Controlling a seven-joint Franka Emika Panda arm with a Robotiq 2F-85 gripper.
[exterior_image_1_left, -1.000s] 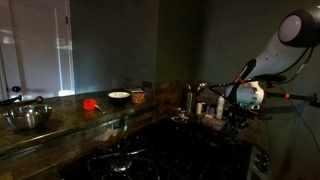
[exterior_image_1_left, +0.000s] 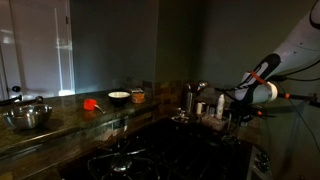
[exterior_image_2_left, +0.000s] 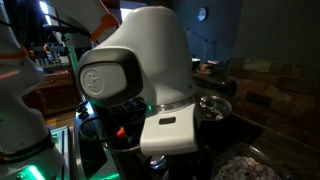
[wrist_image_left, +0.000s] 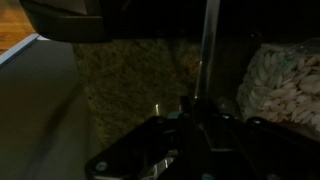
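Observation:
In the wrist view, my gripper is shut on a long, thin metal handle (wrist_image_left: 208, 50), which runs up from the fingers toward the top edge. The far end of that utensil is out of the wrist view, so I cannot tell its kind. In the first exterior view the gripper (exterior_image_1_left: 238, 97) is small and dark at the right end of the counter, its fingers hard to make out. My arm's white body (exterior_image_2_left: 150, 70) fills much of the second exterior view and hides most of the gripper there.
A clear container of pale pieces (wrist_image_left: 285, 85) lies right of the gripper; a speckled counter (wrist_image_left: 125, 85) is below. A metal pan (exterior_image_2_left: 215, 106) stands behind the arm. The dark stovetop (exterior_image_1_left: 150, 150), a steel bowl (exterior_image_1_left: 28, 116), a red item (exterior_image_1_left: 91, 104) and white bottle (exterior_image_1_left: 220, 106) are farther off.
My arm's wrist has shifted slightly to the right and up in the first exterior view. The objects on the counter and stove look unmoved.

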